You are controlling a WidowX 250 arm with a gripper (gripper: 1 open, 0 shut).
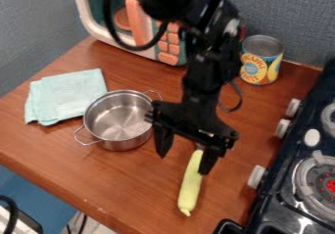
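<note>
The black gripper [183, 148] has its fingers spread open, low over the table between the steel pot and the yellow squash. A pale yellow toy squash lies on the wooden table [98, 184]; its far end is hidden behind the gripper. The two-handled steel pot [120, 120] stands just left of the gripper.
A folded light cloth [63, 96] lies at the left. A toy microwave [131, 23] and a can [261, 60] stand at the back. A black stove [295, 179] fills the right. The front left of the table is clear.
</note>
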